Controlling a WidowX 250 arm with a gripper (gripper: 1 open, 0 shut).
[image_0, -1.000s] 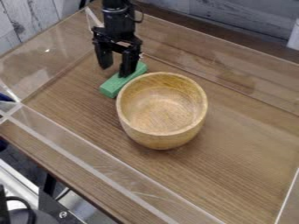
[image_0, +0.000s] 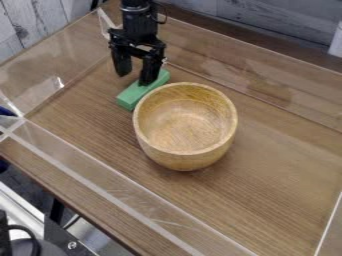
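My gripper (image_0: 135, 58) is at the top centre of the camera view, a black two-fingered tool that stands open over the far end of a green block (image_0: 142, 92). The green block lies on the wooden table just behind a large beige bowl (image_0: 185, 126); whether the fingers touch it is unclear.
The wooden tabletop (image_0: 267, 195) is bare to the right and in front of the bowl. Dark cables or parts (image_0: 20, 240) show at the lower left corner. The table's edges run along the upper right and the left.
My gripper has shifted slightly up and to the right in the view. The green block has shifted slightly back and to the right, and the bowl looks unmoved.
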